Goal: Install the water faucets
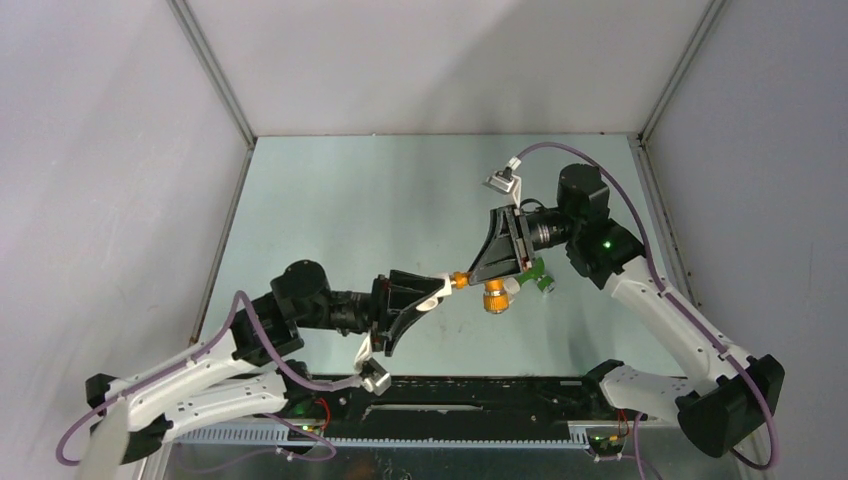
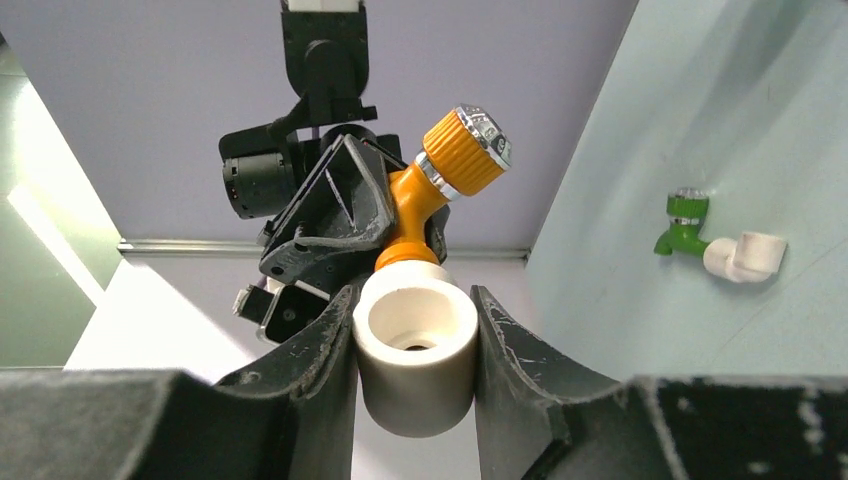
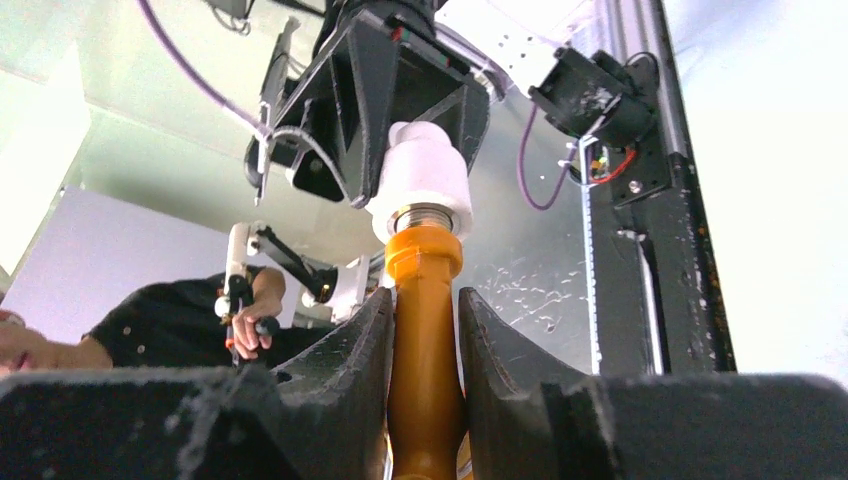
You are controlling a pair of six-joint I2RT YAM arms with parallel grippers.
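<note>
My left gripper (image 1: pixel 440 290) is shut on a white elbow fitting (image 2: pixel 415 390), its round opening facing the left wrist camera. My right gripper (image 1: pixel 478 275) grips an orange faucet (image 3: pixel 425 400) with a chrome-topped knob (image 2: pixel 465 150). The faucet's end meets the white fitting, and a short band of metal thread shows between them in the right wrist view. A green faucet (image 2: pixel 685 230) with a white fitting (image 2: pixel 750 258) lies on the table below, partly behind the right arm in the top view.
The pale table (image 1: pixel 350 190) is clear at the back and left. Walls stand on three sides. A dark rail (image 1: pixel 460 400) with wiring runs along the front edge. A person (image 3: pixel 150 330) shows in the right wrist view.
</note>
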